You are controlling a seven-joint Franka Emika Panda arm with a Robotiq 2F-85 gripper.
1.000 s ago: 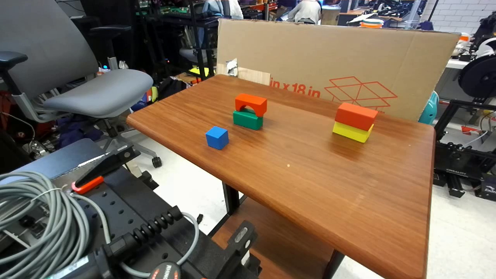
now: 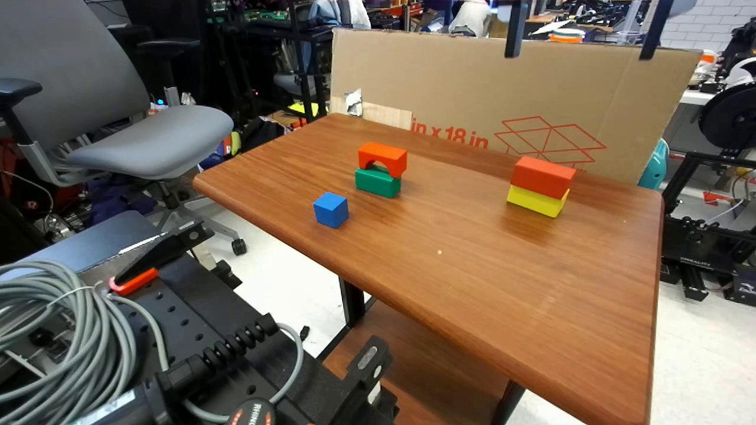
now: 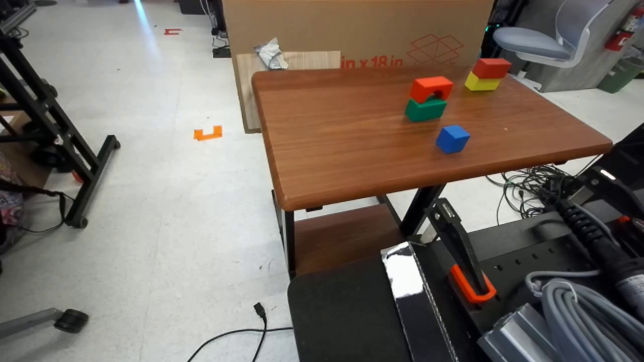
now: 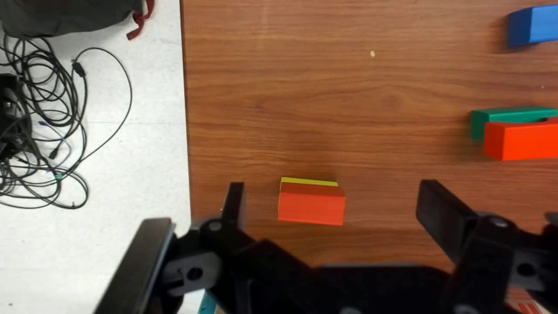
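Note:
A red block (image 2: 543,176) lies on top of a yellow block (image 2: 535,202) at the table's far right. An orange arch (image 2: 383,157) rests on a green block (image 2: 377,183) further left. By itself, nearer the table's long edge, sits a blue cube (image 2: 331,209). My gripper (image 2: 582,38) hangs high above the red and yellow stack, fingers spread wide with empty air between them. In the wrist view the red block (image 4: 311,204) appears below, in the gap between the two fingers, with only a strip of the yellow block (image 4: 309,181) showing.
A cardboard sheet (image 2: 453,78) stands upright along the table's back edge. The wooden table (image 2: 496,283) is bare in its middle and front right. A coiled grey cable (image 2: 64,340) lies on the black stand at the near left.
The blocks have not moved.

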